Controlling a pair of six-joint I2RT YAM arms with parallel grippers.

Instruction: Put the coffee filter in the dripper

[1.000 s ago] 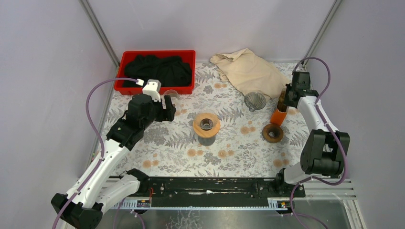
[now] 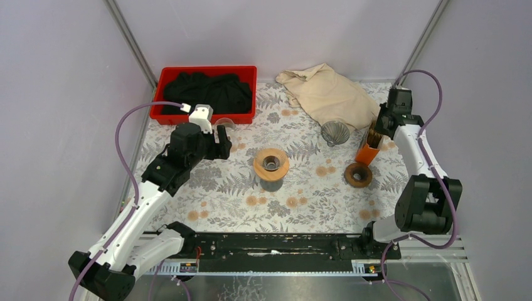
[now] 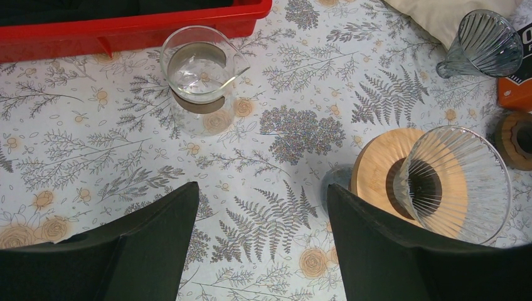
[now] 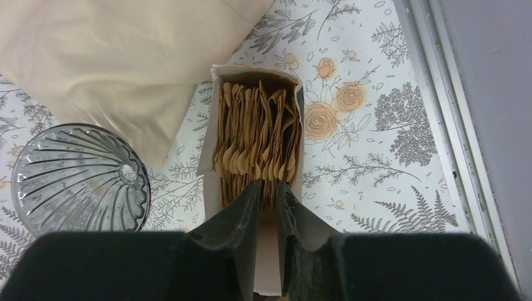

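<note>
Brown paper coffee filters (image 4: pixel 257 135) stand packed on edge in the open orange box (image 2: pixel 364 154) at the right of the table. My right gripper is over the box, fingers parted by a narrow gap; its fingertips are close to the filters' near edges, and I cannot tell whether they touch one. The clear ribbed dripper (image 3: pixel 461 188) rests in a wooden collar (image 3: pixel 379 166) on a glass base near the table's middle. Left of the dripper, my left gripper (image 2: pixel 224 142) hangs wide open and empty.
A glass beaker (image 3: pixel 202 116) stands by the red bin (image 2: pixel 249 94) with dark cloth. A second, greyish ribbed glass cone (image 2: pixel 335 132) lies left of the box, near a beige cloth (image 2: pixel 332 94). A brown ring (image 2: pixel 358 175) sits in front of the box.
My right gripper has shifted slightly toward the back and to the right over the filter box. The left arm, dripper and other objects look unmoved.
</note>
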